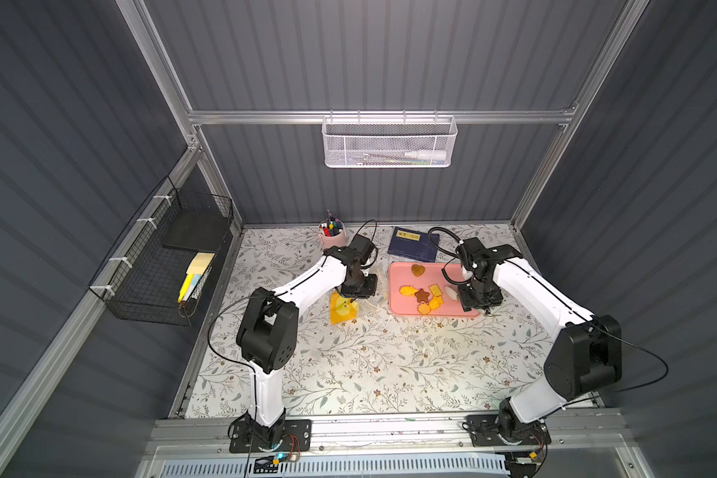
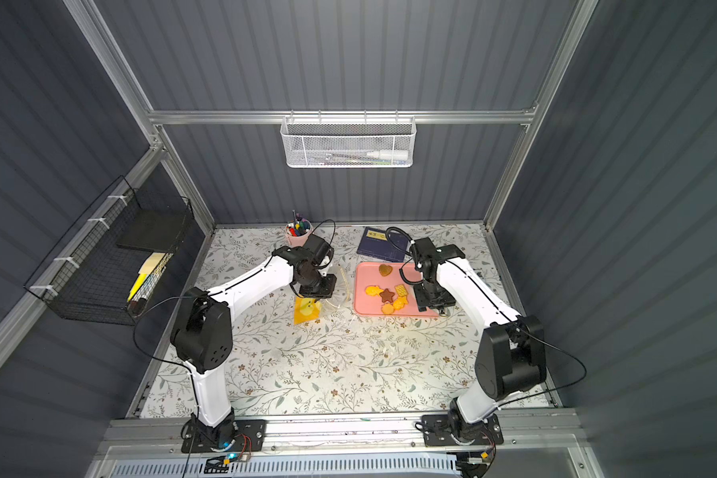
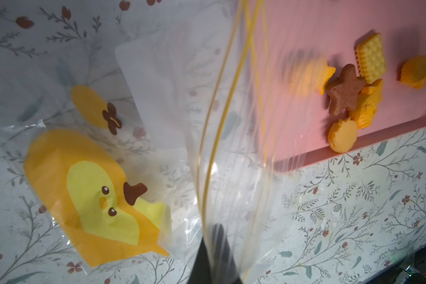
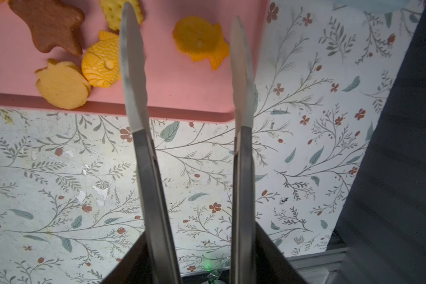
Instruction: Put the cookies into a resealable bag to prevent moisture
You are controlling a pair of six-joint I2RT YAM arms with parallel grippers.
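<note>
A clear resealable bag with yellow zip lines and a duck print [image 3: 102, 201] rises to my left gripper, shut with the bag's film at its fingers. The pink tray [image 1: 402, 306] holds several cookies: a brown star [image 3: 343, 90], a square cracker [image 3: 369, 56], a round one [image 4: 61, 85] and fish shapes [image 4: 196, 37]. My right gripper stands open over the tray's right end, a fish cookie between and beyond its fingertips.
A dark blue pouch [image 1: 412, 243] lies behind the tray, a pen cup [image 1: 332, 235] at the back left. A white mesh basket [image 1: 388, 143] hangs on the back wall. The front table is clear.
</note>
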